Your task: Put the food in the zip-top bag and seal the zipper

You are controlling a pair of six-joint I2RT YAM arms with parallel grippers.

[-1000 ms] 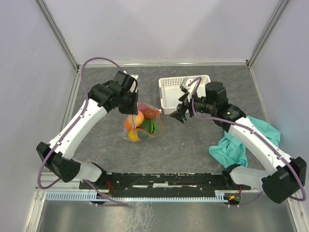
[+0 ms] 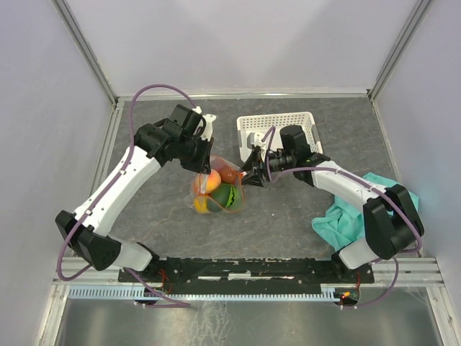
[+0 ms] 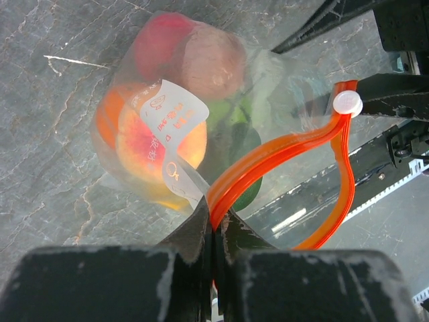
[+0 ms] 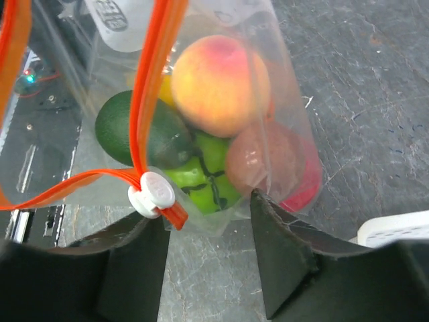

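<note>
The clear zip top bag (image 2: 197, 205) lies mid-table with food inside: a peach (image 4: 221, 84), a dark green avocado (image 4: 144, 127), a green pepper (image 4: 208, 176), a brownish round item (image 4: 265, 157) and a red one (image 4: 307, 176). Its mouth gapes between orange zipper strips (image 3: 268, 155). My left gripper is shut on one part of this orange edge. At the opposite end sits the white slider (image 4: 154, 191), close against one finger of my right gripper. That gripper's fingers stand apart around the bag's corner, gripping nothing visibly.
Behind the right gripper stands an empty white basket (image 2: 277, 120). A teal cloth (image 2: 338, 222) lies crumpled on the right, by the right arm. The table in front of the bag and at the left is bare.
My right gripper has moved left from clear table to the bag's slider end. My left gripper shifted slightly right, and the bag's edge with it. The basket and cloth stayed put.
</note>
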